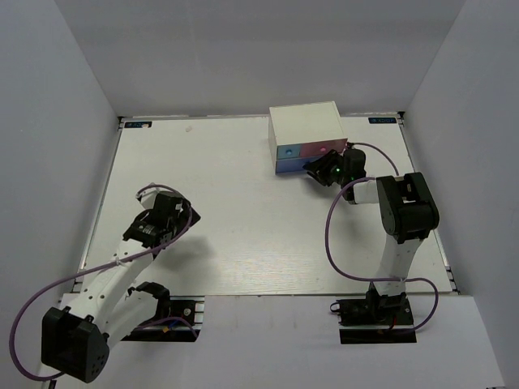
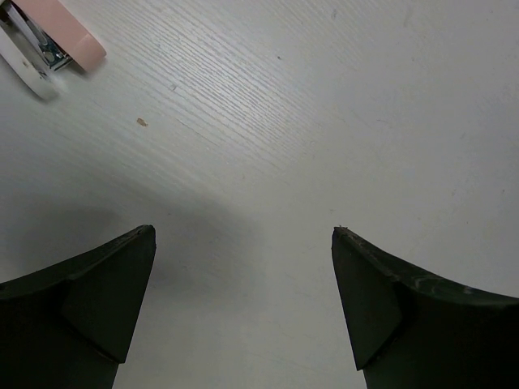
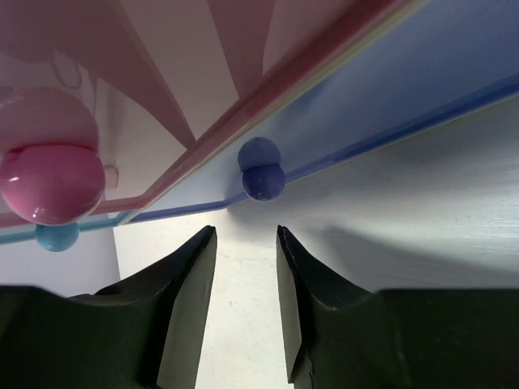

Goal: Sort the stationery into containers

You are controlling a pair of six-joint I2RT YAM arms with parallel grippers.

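A small drawer box (image 1: 306, 126) stands at the back right, with a light blue and a pink drawer above a wide blue drawer (image 1: 290, 165); all look closed. My right gripper is at its front, fingers part open with bare space between them, just short of the blue drawer's round knob (image 3: 263, 182). The pink drawer's knob (image 3: 53, 185) is at the left of the right wrist view. Over the left side of the table, my left gripper is open and empty. A pink and white stapler (image 2: 69, 36) lies at the upper left of the left wrist view.
The white table (image 1: 235, 219) is bare across its middle and back left. Grey walls (image 1: 268, 49) enclose the back and sides. Loose purple cables (image 1: 328, 235) hang along both arms.
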